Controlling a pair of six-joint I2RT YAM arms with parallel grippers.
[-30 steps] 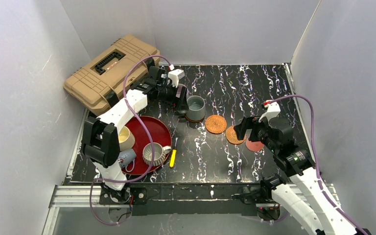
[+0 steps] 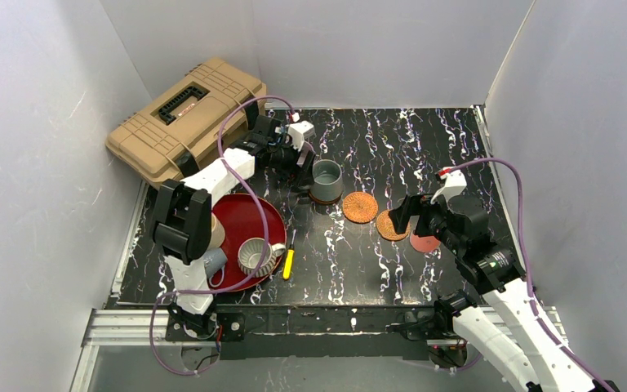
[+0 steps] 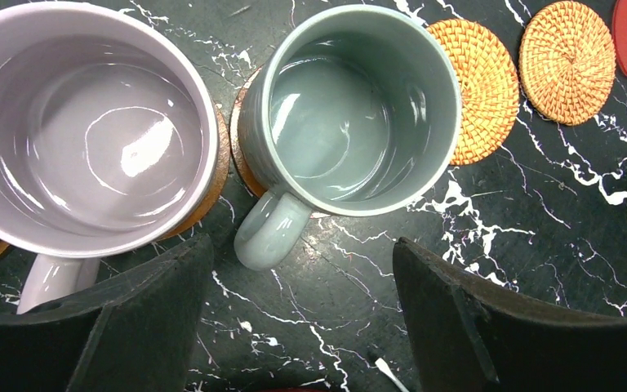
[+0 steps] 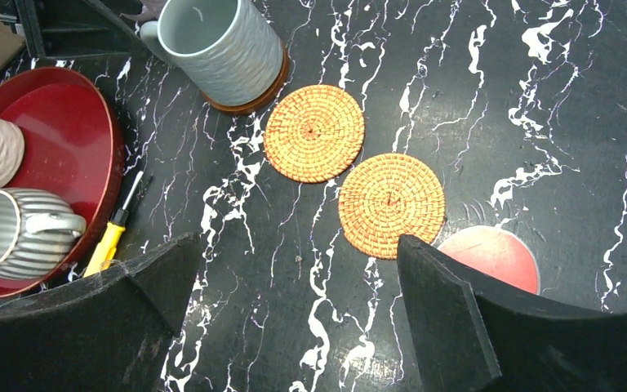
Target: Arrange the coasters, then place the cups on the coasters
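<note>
A grey-green cup point(image 3: 343, 131) stands on a wooden coaster point(image 3: 243, 163), its handle toward my left gripper, whose fingers are apart around empty space just short of the handle. A lilac cup point(image 3: 82, 139) stands on another coaster to its left. Two woven coasters point(image 4: 314, 131) lie in a row beside the grey-green cup, then a red coaster point(image 4: 490, 260). My right gripper hangs open over the table near those coasters, holding nothing.
A red tray point(image 2: 242, 214) with several mugs sits front left, a yellow screwdriver point(image 2: 288, 261) beside it. A tan case point(image 2: 184, 122) fills the back left. The back right table is clear.
My left arm has shifted slightly right and forward toward the cups over the last second. The right arm and objects look unchanged.
</note>
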